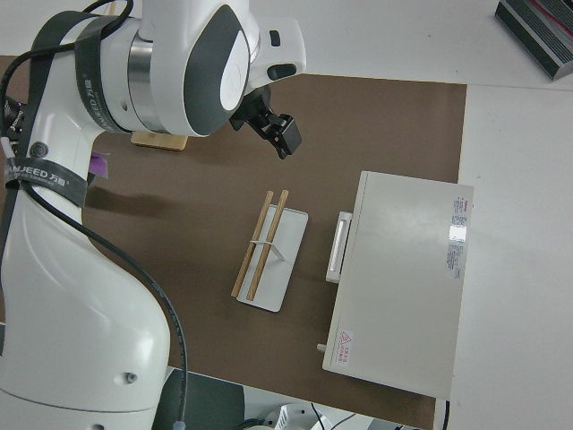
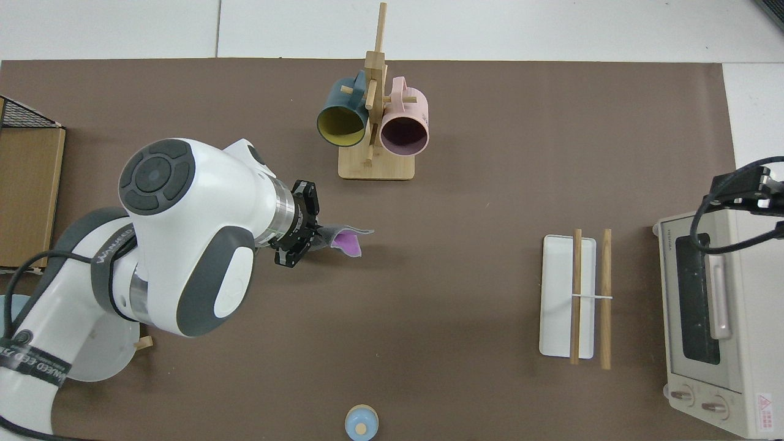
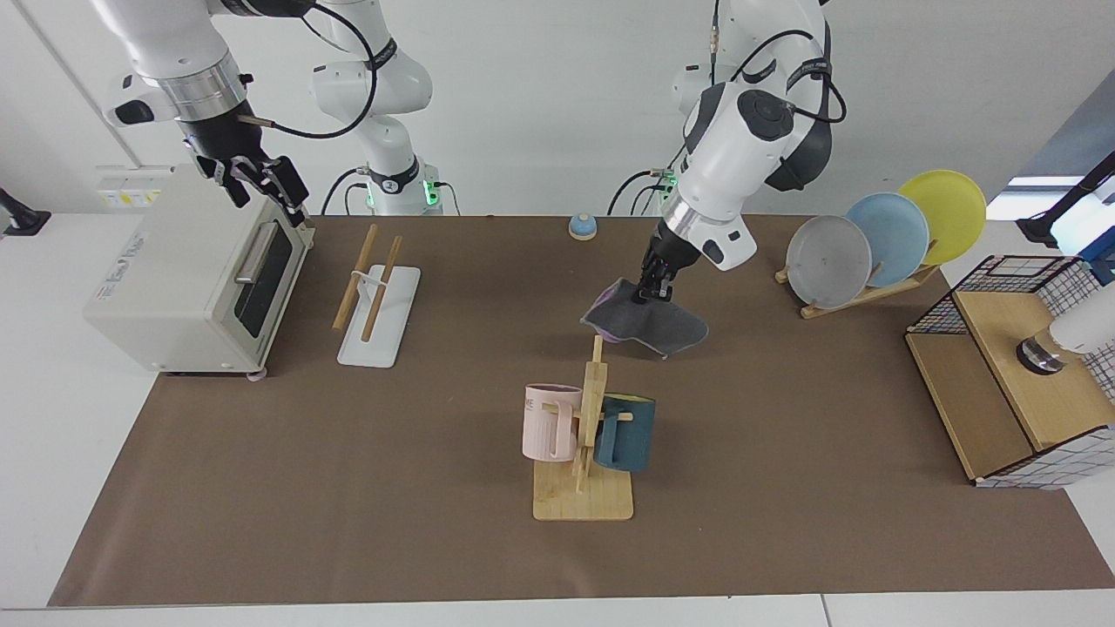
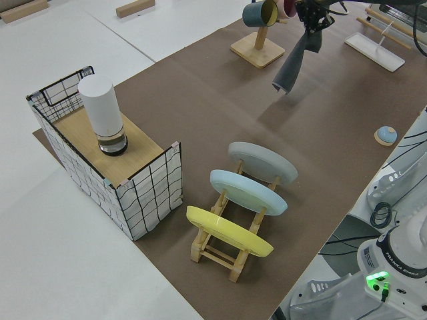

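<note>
My left gripper (image 3: 656, 291) is shut on a grey cloth (image 3: 655, 326) with purple on one side, hanging above the mat behind the mug tree (image 3: 582, 496). A pink mug (image 2: 404, 136) and a teal mug (image 2: 342, 117) hang on the tree. My right gripper (image 3: 275, 192) is raised above the white toaster oven (image 3: 163, 291); whether it is open cannot be told.
Plates (image 3: 827, 267) stand in a wooden rack at one side, beside a wire-and-wood shelf (image 3: 964, 404) with a white cylinder. A white holder (image 2: 553, 294) with two wooden sticks and a small blue round object (image 2: 361, 423) lie on the mat, whose middle is clear.
</note>
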